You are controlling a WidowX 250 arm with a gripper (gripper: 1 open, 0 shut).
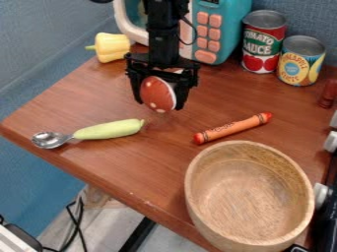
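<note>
My black gripper [161, 84] hangs over the middle-left of the wooden table, shut on a red oval object with white marks [157, 94], held just above the surface. A spoon with a pale green handle [105, 131] lies in front of it to the left. An orange crayon [232, 128] lies to the right. A wooden bowl [250, 197] sits at the front right.
A tomato sauce can [263, 49], a yellow-labelled can [301, 67] and a small red bottle [329, 94] stand at the back right. A teal toy microwave [218, 30] and a yellow object [110, 47] are at the back.
</note>
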